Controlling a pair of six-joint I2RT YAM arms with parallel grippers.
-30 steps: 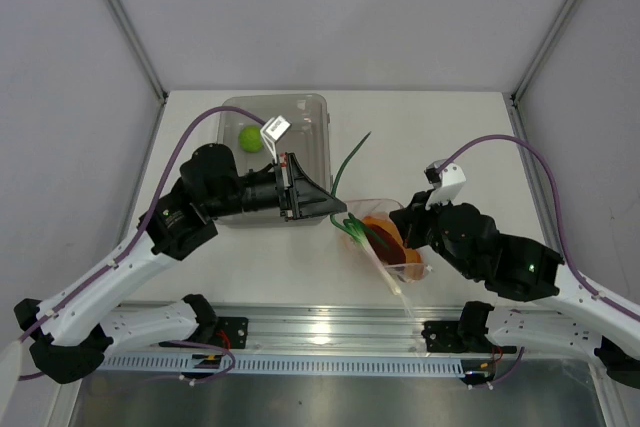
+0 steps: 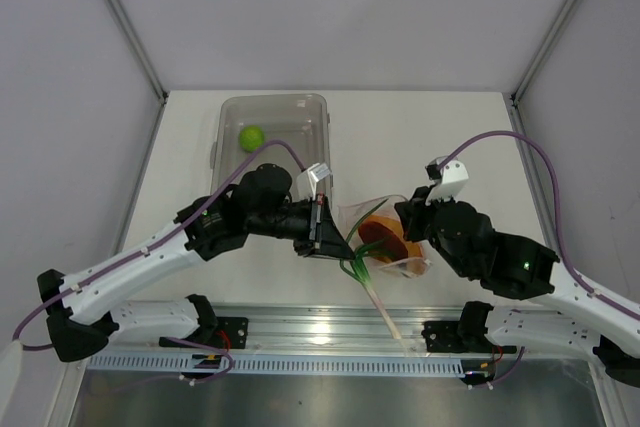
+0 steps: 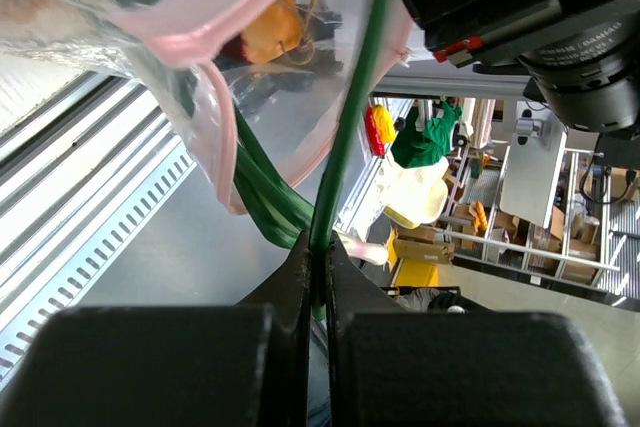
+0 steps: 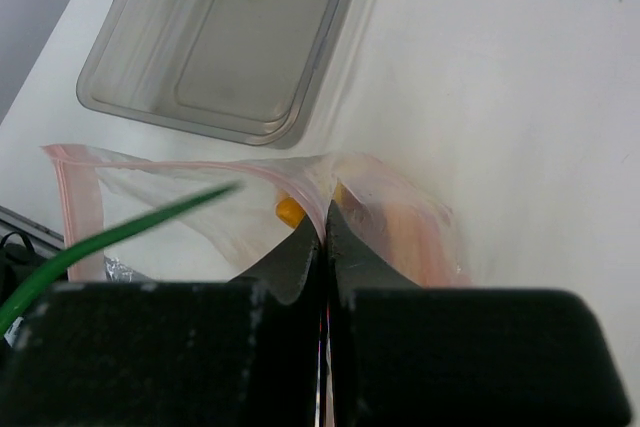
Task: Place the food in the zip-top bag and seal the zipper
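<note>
My left gripper (image 2: 340, 247) is shut on green onion leaves (image 3: 345, 127) at the bag's near left side; the white stalk (image 2: 380, 312) hangs down past the table's front edge, and more leaves lie over the bag's rim. The clear zip bag (image 4: 180, 207) with pink zipper stands open, orange-brown food (image 2: 390, 242) inside. My right gripper is shut at the bag's upper rim, the plastic pinched between its fingertips.
A grey plastic container (image 2: 290, 117) stands at the back left with a green round item (image 2: 250, 137) inside. The table (image 2: 420, 127) is clear at the back right. A metal rail runs along the front.
My left gripper has moved right and down toward the front, carrying the onion leaves lower, with the stalk shifting toward the front. The right arm has stayed nearly still.
</note>
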